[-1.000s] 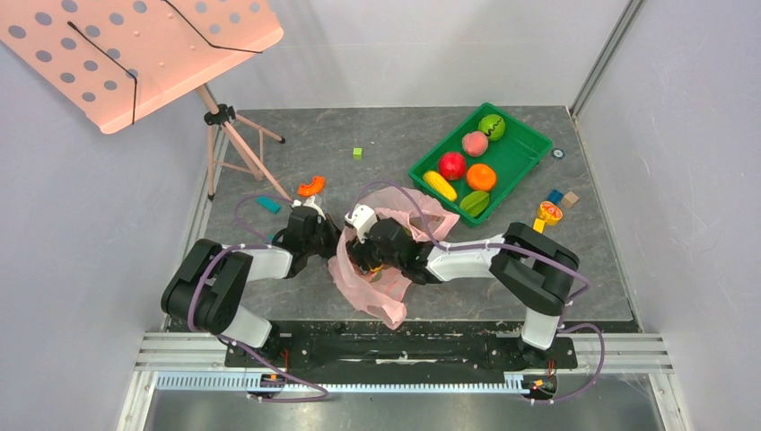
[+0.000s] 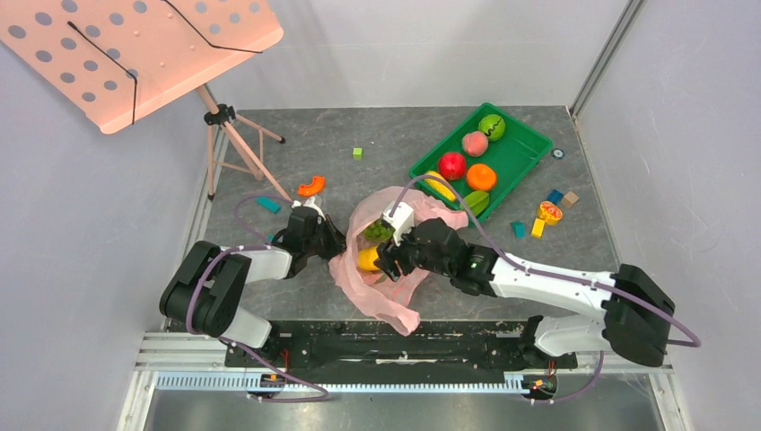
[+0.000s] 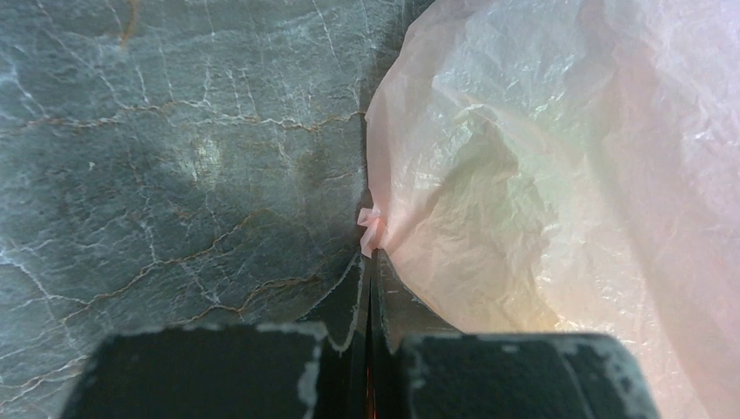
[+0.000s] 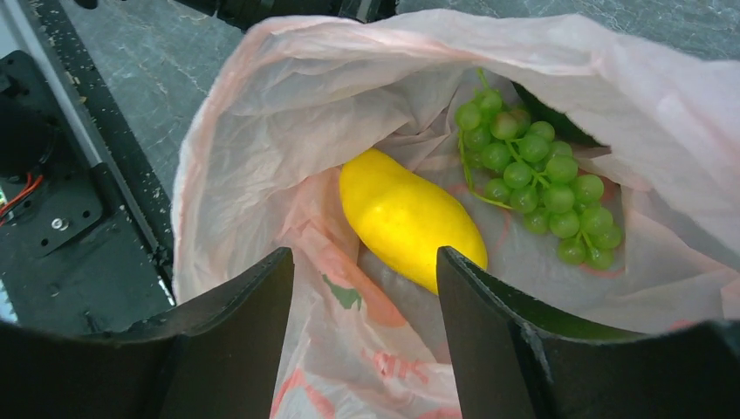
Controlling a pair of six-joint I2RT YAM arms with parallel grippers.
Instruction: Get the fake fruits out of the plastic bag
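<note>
The pink plastic bag (image 2: 395,305) lies crumpled in the middle, mouth open. Inside it are a yellow fruit (image 4: 410,218) and green grapes (image 4: 545,183), with pink and green printing on the bag. My left gripper is shut at the bag's left edge, a small pinched bit of plastic (image 3: 373,227) at its tips. My right gripper is over the bag's opening, fingers apart with nothing visible between them, above the yellow fruit.
A green tray (image 2: 511,162) with several fruits sits behind the bag to the right. Small blocks, a half orange (image 2: 549,213) and an orange piece (image 2: 311,186) lie around. A pink stand (image 2: 242,153) occupies the back left.
My right gripper has drawn back to the right from deeper in the bag, uncovering the grapes and yellow fruit. The left arm has stayed still.
</note>
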